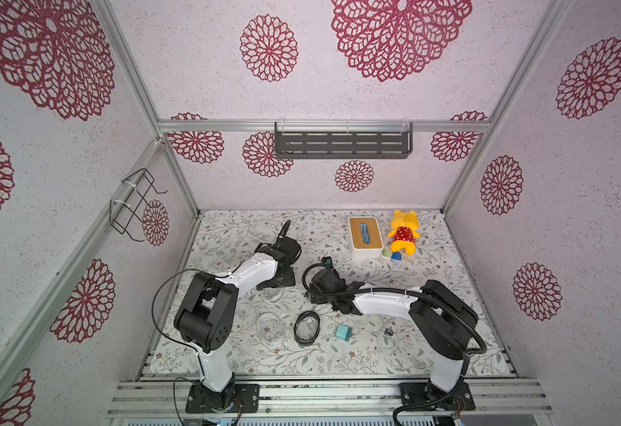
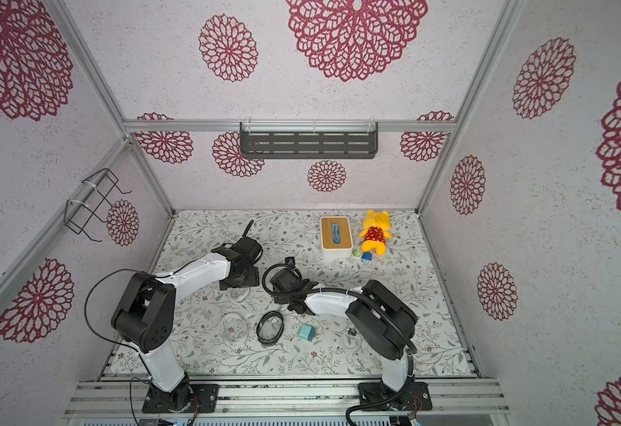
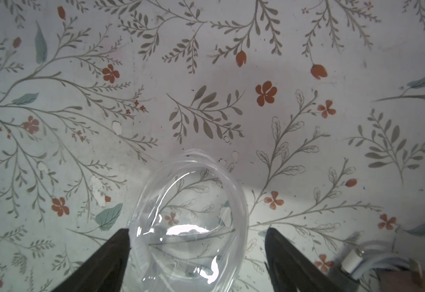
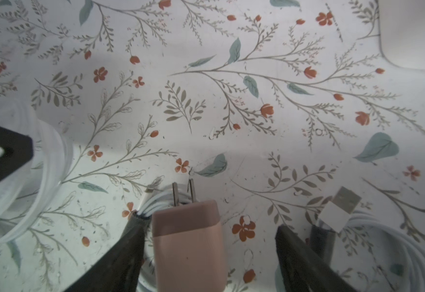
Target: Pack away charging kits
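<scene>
In the left wrist view a clear round container sits on the table between the parted fingers of my left gripper. Contact with its wall cannot be told. My right gripper is open over a pink charger with two prongs, nearer its left finger. A coiled white cable lies partly behind that charger. To the right another pale cable coil shows a USB plug. Part of the clear container appears at the left of the right wrist view, beside a dark finger of the other arm.
Near the front lie a second clear container, a black-rimmed container, a teal charger and a small cable. A white box and a yellow bear stand at the back right. The back left is free.
</scene>
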